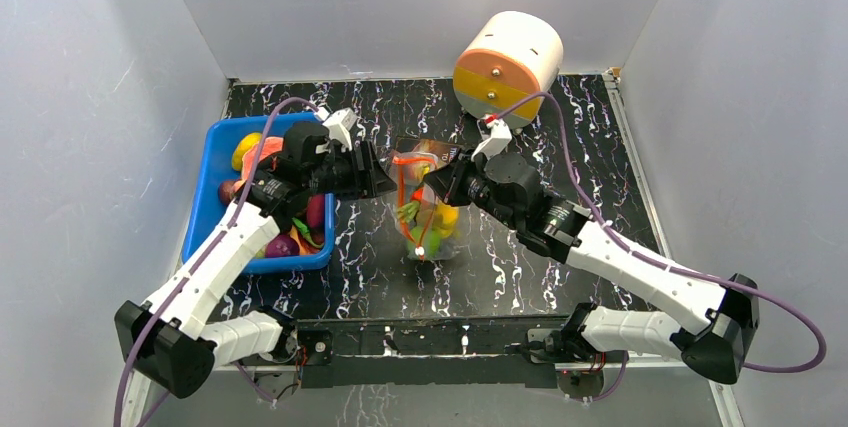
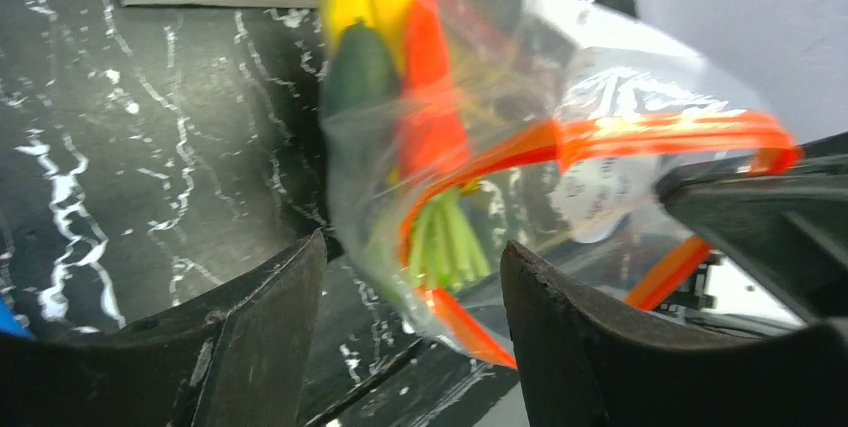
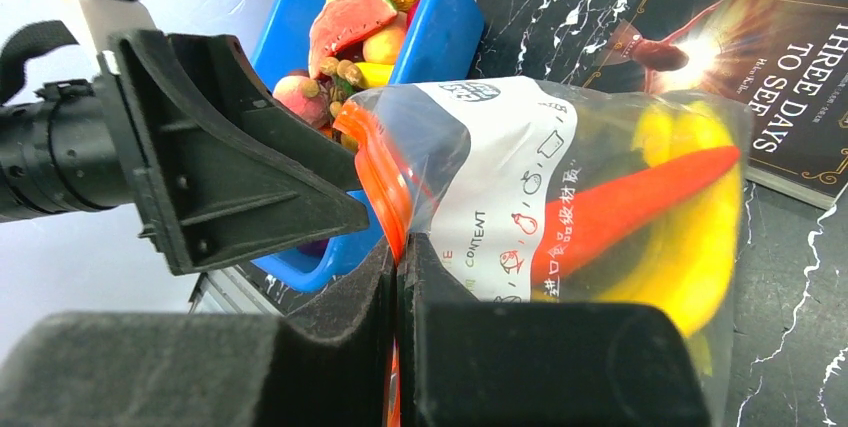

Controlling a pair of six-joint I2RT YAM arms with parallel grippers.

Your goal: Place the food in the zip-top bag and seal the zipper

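The clear zip top bag [image 2: 500,77] stands with food inside and its orange-edged mouth gaping. Through the film show a red pepper-shaped piece [image 2: 430,97], green stalks [image 2: 445,242], a dark green piece [image 2: 358,77] and yellow pieces [image 3: 690,227]. My right gripper is shut on the bag's rim, with the orange zipper strip [image 3: 385,172] running down between its fingers. Left of the mouth, my left gripper [image 1: 388,177] is open. Its spread fingers [image 2: 265,317] hold nothing; whether they touch the film I cannot tell.
A blue bin [image 1: 205,197] full of toy fruit and vegetables stands under my left arm. Behind the bag lies a dark book [image 3: 770,77]. A round cream container [image 1: 520,42] is at the back; the marbled table [image 1: 590,177] is clear on the right.
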